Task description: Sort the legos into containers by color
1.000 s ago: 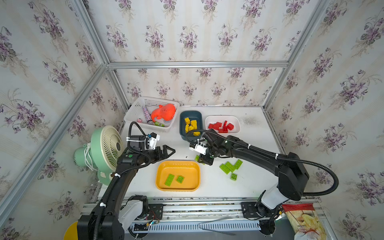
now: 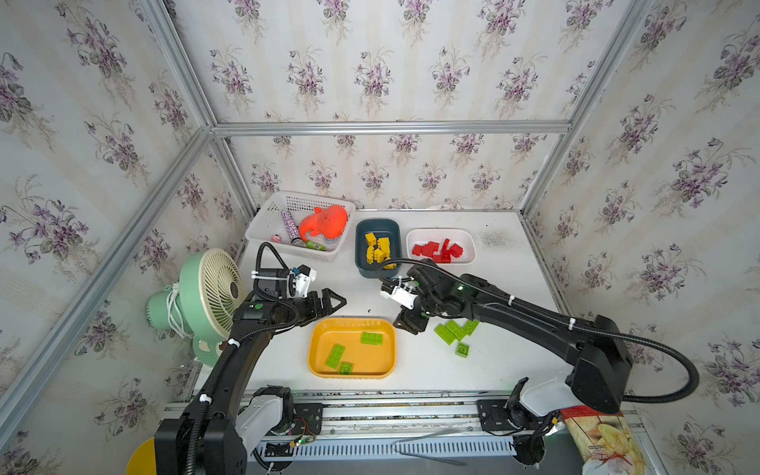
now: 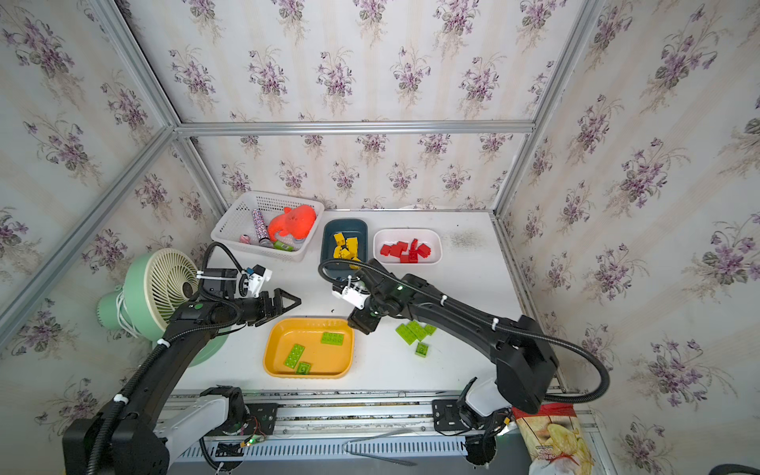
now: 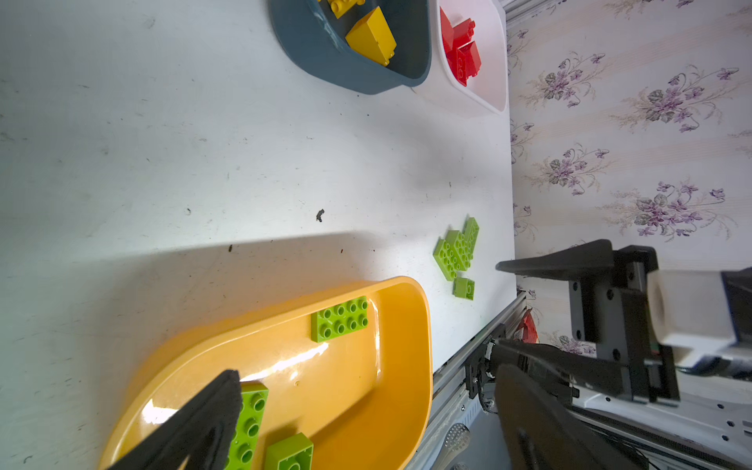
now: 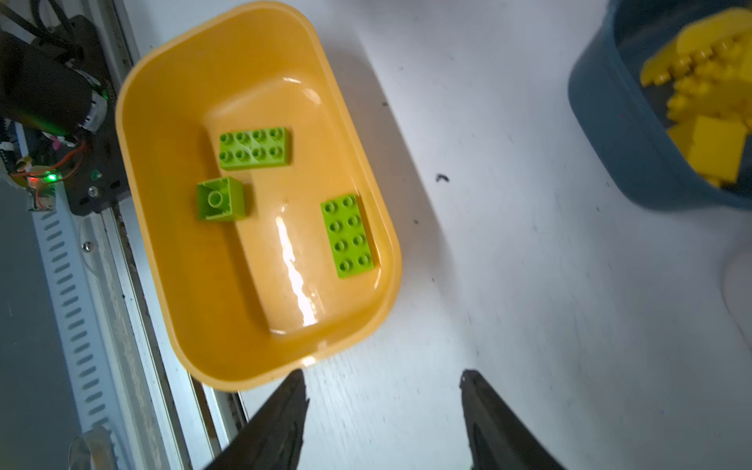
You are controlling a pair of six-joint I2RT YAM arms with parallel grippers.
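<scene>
The orange bin (image 2: 352, 362) holds three green bricks (image 5: 345, 235). More green bricks (image 2: 449, 332) lie loose on the table to its right. Yellow bricks (image 3: 345, 247) sit in the dark teal bin (image 2: 364, 269), red ones (image 2: 435, 251) in the white bin (image 3: 407, 258). My left gripper (image 2: 329, 301) hangs open and empty above and behind the orange bin. My right gripper is open, nothing between its fingers, over the table just right of the orange bin.
A white basket (image 2: 263, 229) with a soft orange toy and other items stands at back left. A green fan (image 2: 207, 293) is at far left. The far right of the table is clear.
My right arm has swung from over the orange bin back to the right. A green brick it carried a second ago now lies in the orange bin. My left arm looks unmoved.
</scene>
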